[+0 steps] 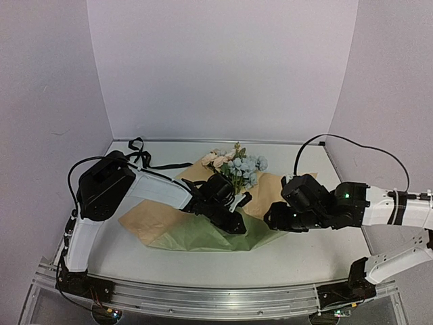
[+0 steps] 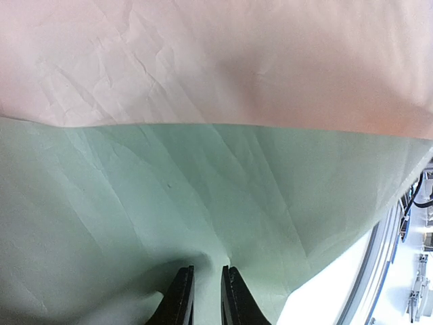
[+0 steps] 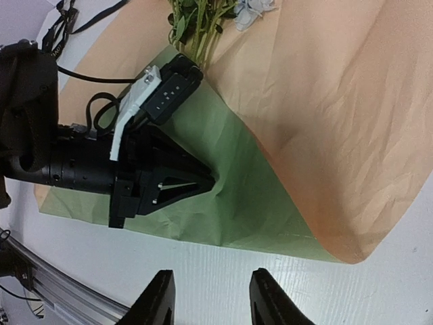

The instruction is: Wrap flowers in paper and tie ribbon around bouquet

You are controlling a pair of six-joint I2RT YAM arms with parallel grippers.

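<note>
The bouquet of pink and blue fake flowers (image 1: pixel 235 164) lies at the back middle on wrapping paper, tan on one face (image 1: pixel 150 220) and green on the other (image 1: pixel 196 233). Its stems (image 3: pixel 203 40) run toward my left arm, which hides part of them in the top view. Low over the green fold is my left gripper, its fingertips close together with a narrow gap; whether paper is pinched there is unclear. My right gripper stands open and empty, near the paper's right flap (image 3: pixel 338 122), which spreads out rightward.
A black ribbon (image 1: pixel 170 166) trails across the table at the back left. Bare white table (image 1: pixel 325 257) shows at the front right. A metal rail (image 1: pixel 216 298) runs along the front edge.
</note>
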